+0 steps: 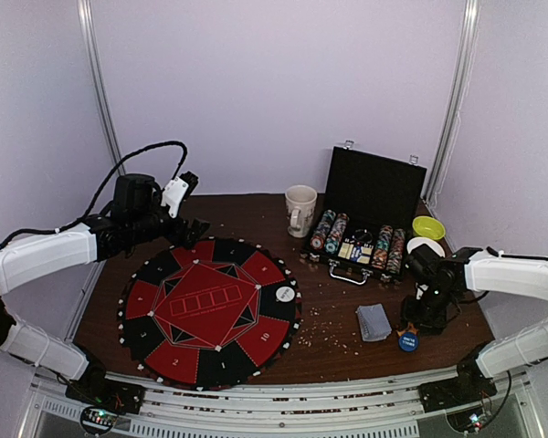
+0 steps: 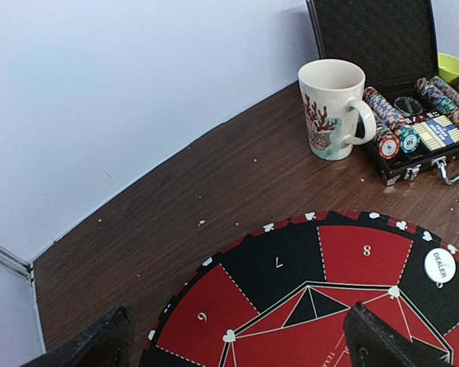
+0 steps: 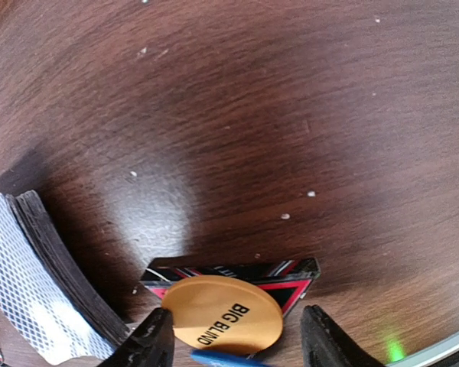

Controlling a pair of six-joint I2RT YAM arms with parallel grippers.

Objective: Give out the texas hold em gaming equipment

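Near the table's front right, my right gripper is part open, its fingers on either side of an orange BIG BLIND button (image 3: 222, 306). A gap shows between the button and the right-hand finger (image 3: 325, 336). A black and red piece lies under the button, and a blue button (image 1: 408, 341) sits just in front. The red and black poker mat (image 1: 205, 315) covers the left of the table, with a white DEALER button (image 2: 440, 265) on it. Above the mat's back edge, my left gripper (image 1: 194, 208) stands open and empty.
Left of the right gripper lies a grey card deck (image 1: 374, 323). The open chip case (image 1: 370, 196) stands at the back right, with a mug (image 1: 300, 210) to its left and a yellow-green bowl (image 1: 428, 227) to its right. The table's back left is clear.
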